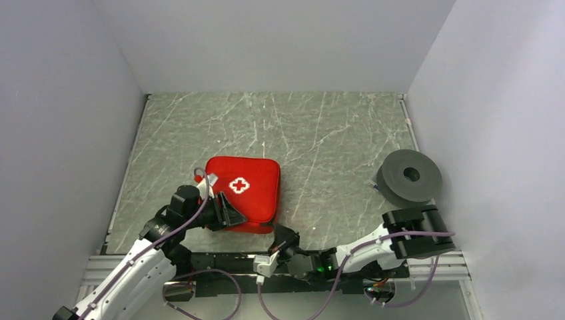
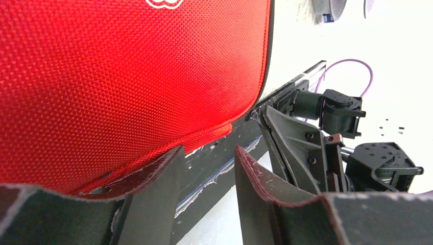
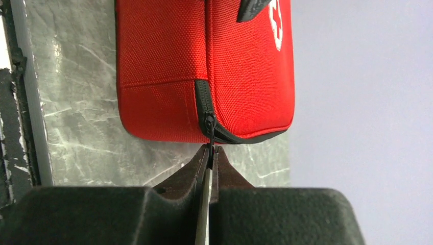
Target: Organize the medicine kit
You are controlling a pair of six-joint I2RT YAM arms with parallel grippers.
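The red medicine kit (image 1: 256,190), with a white-edged cross on its lid, lies closed on the table's near side. Over its front left part is my left gripper (image 1: 236,217); in the left wrist view its fingers (image 2: 158,191) stand apart beside the kit's red edge, nothing gripped between them. At the kit's front right corner is my right gripper, shut on the zipper pull (image 3: 211,133), a thin black strip running between its fingertips. The zipper slider (image 3: 210,121) sits at the kit's corner on the black zipper (image 3: 203,97). The left arm hides part of the kit's left side.
A dark grey round object (image 1: 408,177) with a hole in its top stands at the right side. The grey marbled table (image 1: 300,127) is clear behind the kit. Walls close in the left, back and right.
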